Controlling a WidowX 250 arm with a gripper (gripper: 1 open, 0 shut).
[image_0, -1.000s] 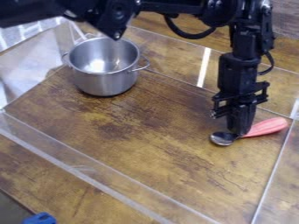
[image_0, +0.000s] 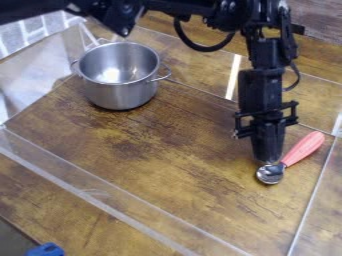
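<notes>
My black gripper (image_0: 267, 152) points straight down at the right of the camera view, low over a scoop with a pink handle (image_0: 305, 148) and a round metal head (image_0: 270, 173). The fingertips are just above and behind the head, left of the handle; whether they touch it I cannot tell. The gripper looks shut, and I see nothing clearly held between its fingers. The scoop lies diagonally on the wooden surface, head toward the front.
A steel pot (image_0: 120, 90) stands at the back left. The middle and front of the wooden table (image_0: 134, 170) are clear. A blue object (image_0: 44, 249) is at the bottom left edge, and clear strips run along the borders.
The gripper has shifted slightly left. The scoop's head has moved toward the front and right, and its handle now lies more diagonally, with the head uncovered in view.
</notes>
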